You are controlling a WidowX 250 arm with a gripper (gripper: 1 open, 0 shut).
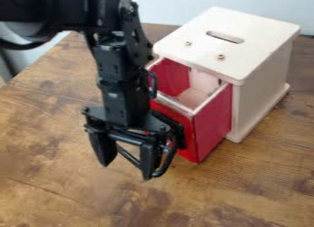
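The black gripper (127, 155) hangs pointing down in front of a pale wooden box (252, 70) with a slot in its top. A red drawer (203, 130) is pulled out from the box's front, showing a pale inside. The gripper's fingers are spread apart beside the drawer's front, low over the table, with the drawer's black handle visible between them.
The wooden table (55, 175) is clear to the left and in front. A white wall stands behind. The arm covers part of the drawer's left side.
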